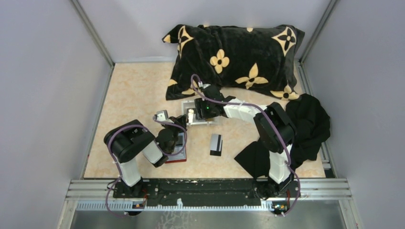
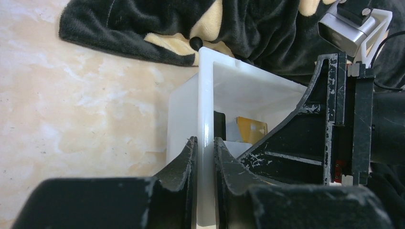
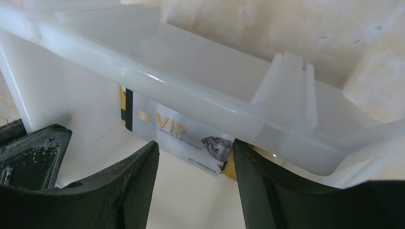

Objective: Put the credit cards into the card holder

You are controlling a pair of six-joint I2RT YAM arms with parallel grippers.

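My left gripper is shut on the wall of a white plastic box (image 1: 185, 106); its fingers pinch the rim from both sides. Inside that box lie a silver card (image 3: 181, 129) marked VIP and a gold card (image 3: 230, 168), with a black edge showing beside them. Over the silver card, my right gripper stands open, one finger to either side, and no card is visibly clamped. On the table, a silver and black card pair (image 1: 216, 144) lies flat. A flat grey item with a red edge (image 1: 175, 161), possibly the card holder, sits partly hidden under my left arm.
A dark patterned pillow (image 1: 239, 59) fills the back, close behind the box. Black cloth (image 1: 308, 126) is bunched at the right, near my right arm. Bare tabletop (image 1: 136, 90) shows at the left.
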